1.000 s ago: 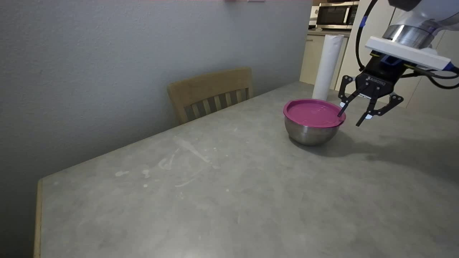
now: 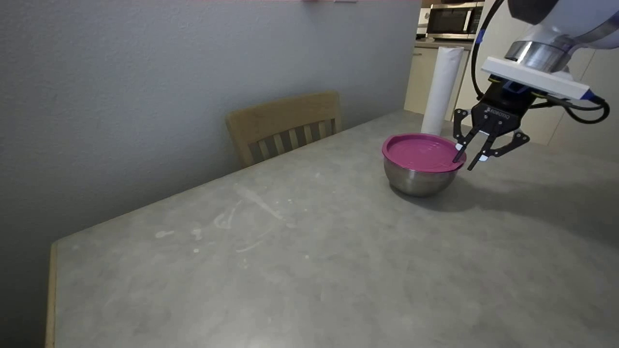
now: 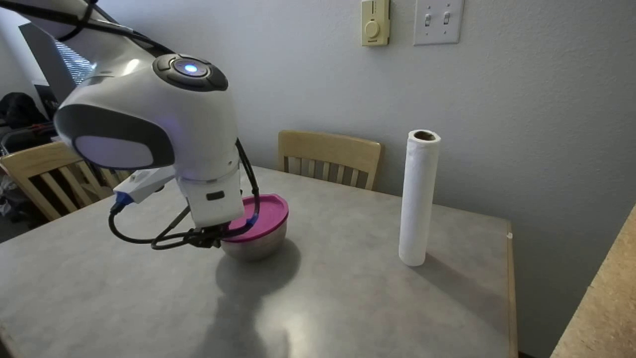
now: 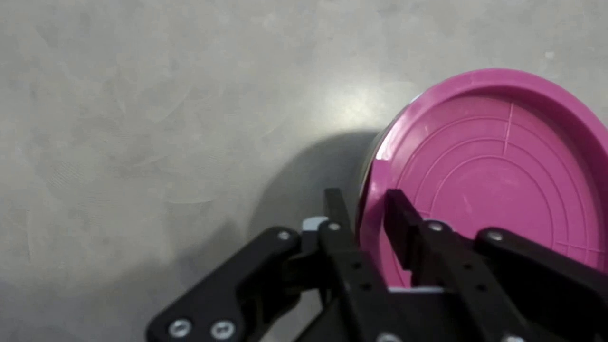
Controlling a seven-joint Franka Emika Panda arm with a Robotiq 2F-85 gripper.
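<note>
A steel bowl (image 2: 419, 182) stands on the grey table, covered by a pink lid (image 2: 422, 152). My gripper (image 2: 464, 165) is at the lid's right edge in exterior view 1, its fingers part open and tilted toward the bowl. From the wrist, one finger (image 4: 400, 219) overlaps the inside of the lid (image 4: 501, 171), while the other finger (image 4: 336, 208) lies just outside the rim. The rim shows in the gap between them; whether either finger touches it, I cannot tell. In exterior view 2 the arm hides the fingertips and part of the lid (image 3: 271, 212).
A tall white paper roll (image 3: 419, 200) stands upright on the table, apart from the bowl. Wooden chairs, one of them (image 3: 331, 149) by the wall, border the table. Much of the tabletop (image 2: 261, 261) is bare.
My gripper has shifted left in exterior view 1, toward the bowl, and its fingers have drawn closer together. Bowl and lid look unmoved.
</note>
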